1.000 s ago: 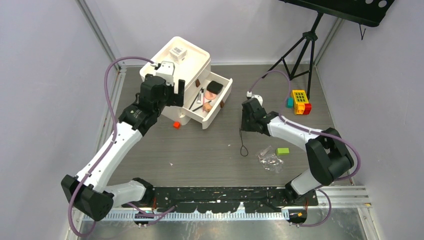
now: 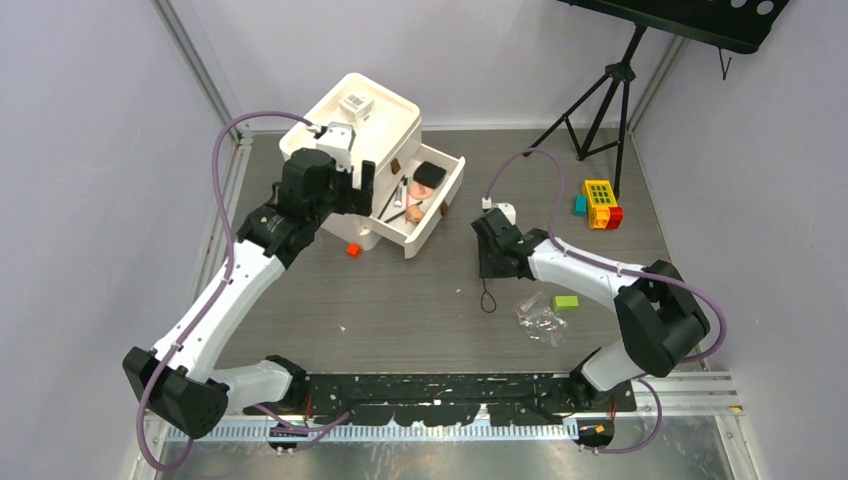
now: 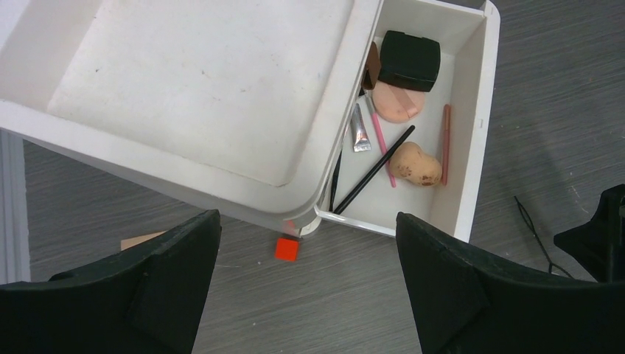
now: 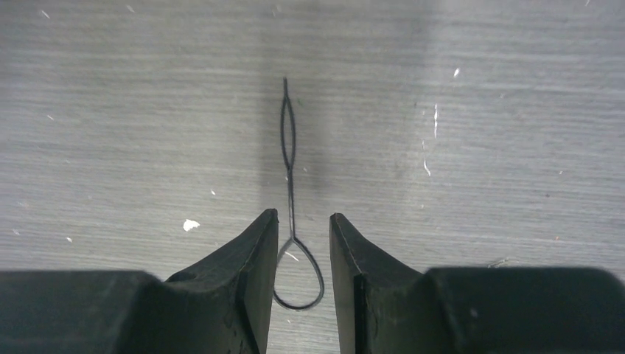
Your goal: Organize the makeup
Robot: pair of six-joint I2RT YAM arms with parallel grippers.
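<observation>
A white drawer unit [image 2: 353, 118] stands at the back left, its drawer [image 3: 480, 110] pulled out, holding a black compact [image 3: 409, 59], a pink puff [image 3: 394, 102], a beige sponge [image 3: 415, 164], a tube [image 3: 360, 129] and pencils and brushes. My left gripper hangs open over the unit, nothing between its fingers. My right gripper is part open, low over a thin dark looped cord [image 4: 288, 177] lying on the table; nothing clearly sits between its fingers.
An orange cube [image 2: 353, 250] lies by the unit. A crumpled clear bag [image 2: 540, 322], a green block [image 2: 565, 302] and toy blocks [image 2: 600, 205] lie right. A black tripod stand [image 2: 620, 75] is behind. The front middle table is clear.
My right gripper has moved towards the front and slightly left over the cord, moving only slightly in the last moment. The left arm has shifted very little.
</observation>
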